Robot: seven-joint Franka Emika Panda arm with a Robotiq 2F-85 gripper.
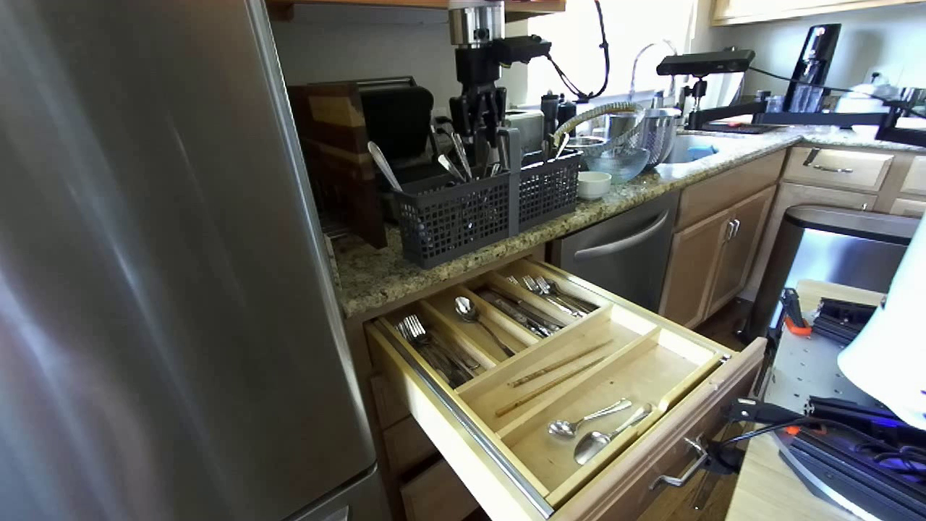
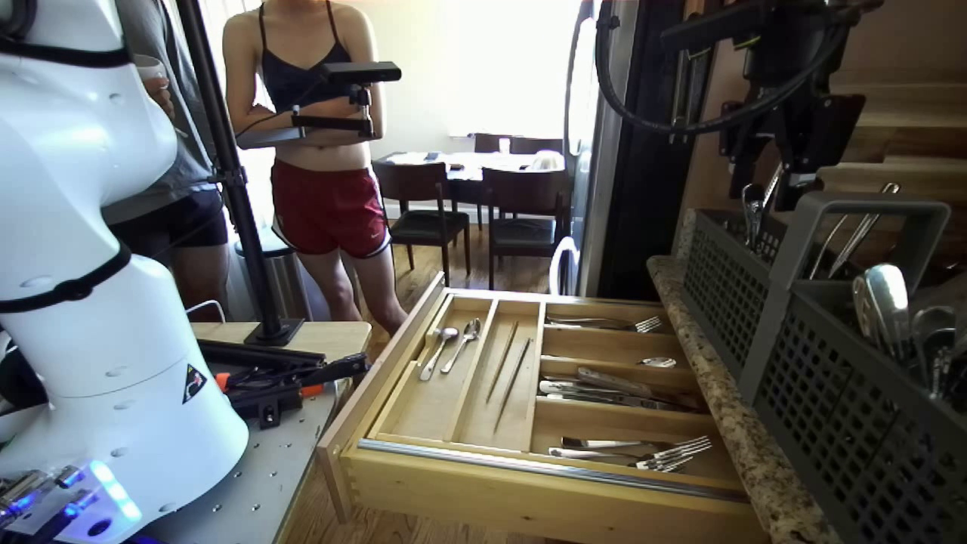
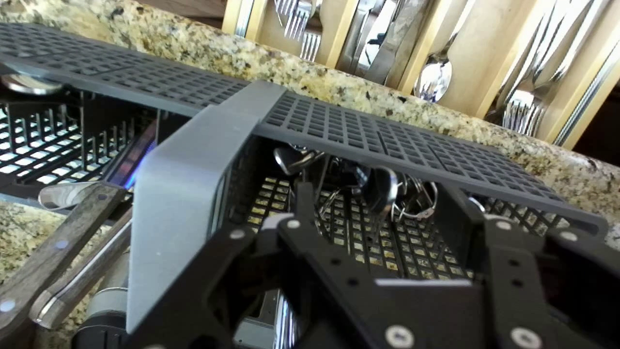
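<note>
My gripper (image 1: 480, 130) points straight down over the near compartment of a grey mesh cutlery basket (image 1: 451, 221) on the counter. In the wrist view the fingers (image 3: 305, 206) stand apart, so the gripper is part open. Below and between them, a spoon (image 3: 381, 189) and other metal utensils stand in the basket. Whether a finger touches any of these cannot be made out. From the second exterior view, the gripper (image 2: 770, 177) hangs low at the basket's far end, close to upright cutlery (image 2: 754, 213).
The basket's tall handle (image 3: 186, 180) rises close beside the gripper. An open wooden drawer (image 1: 599, 325) below the counter holds forks, knives, spoons and chopsticks in compartments. Wooden boards (image 1: 343, 156) stand behind the basket; a white bowl (image 1: 594, 184) sits to its right.
</note>
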